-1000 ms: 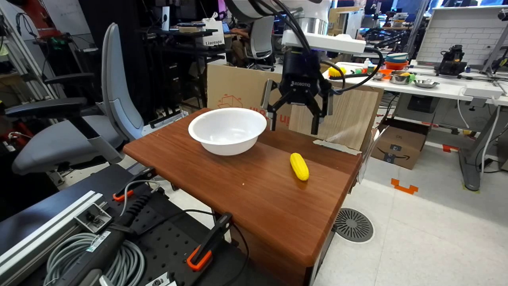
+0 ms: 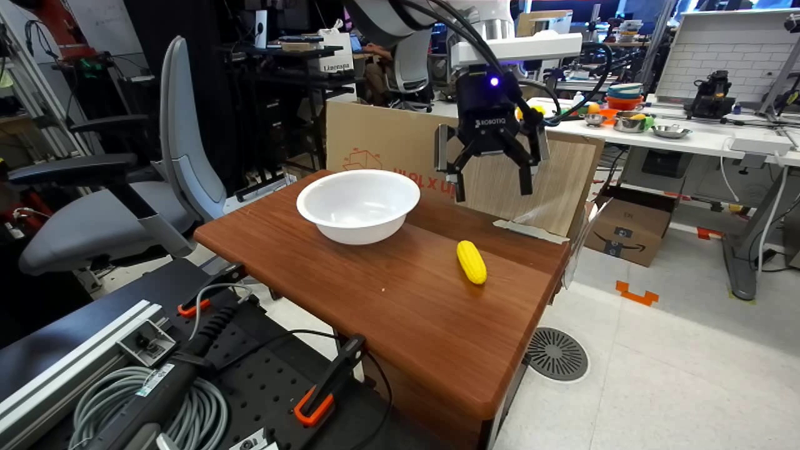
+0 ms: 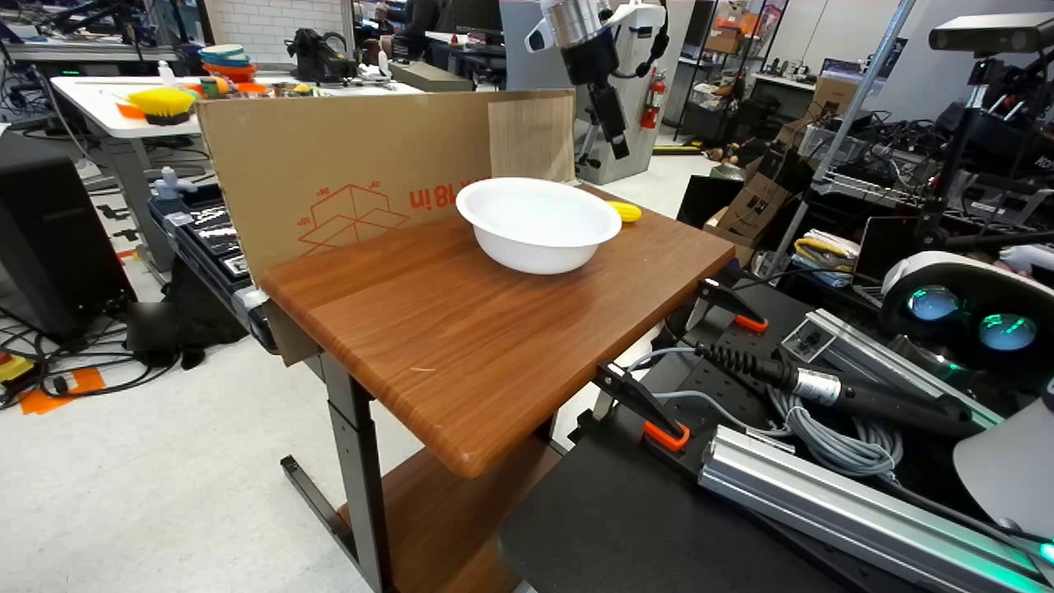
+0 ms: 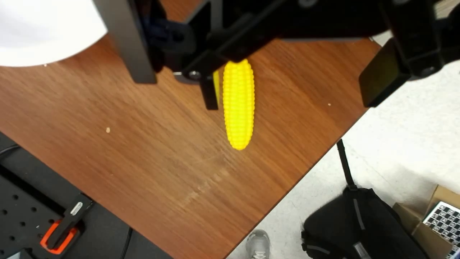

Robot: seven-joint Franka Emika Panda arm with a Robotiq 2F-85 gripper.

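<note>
A yellow toy corn cob (image 2: 472, 262) lies on the brown wooden table (image 2: 360, 300), towards its right side. To its left stands an empty white bowl (image 2: 358, 206). My gripper (image 2: 492, 192) is open in the air, above and behind the corn, its fingers wide apart and holding nothing. In the wrist view the corn (image 4: 239, 105) shows between the two fingertips, nearer the left one, with its upper end hidden by the gripper. The bowl (image 4: 45, 32) fills the top left corner there. In the second exterior view the bowl (image 3: 538, 227) partly hides the corn (image 3: 624, 212).
A cardboard sheet (image 3: 346, 168) stands upright along the table's back edge. Black and orange clamps (image 3: 647, 405) grip the edge of a black pegboard bench (image 2: 262, 390) beside the table. Bare tabletop surrounds the corn.
My gripper has moved to the right and slightly up in exterior view 1, tilting a little, and stays open. The corn and bowl lie where they were.
</note>
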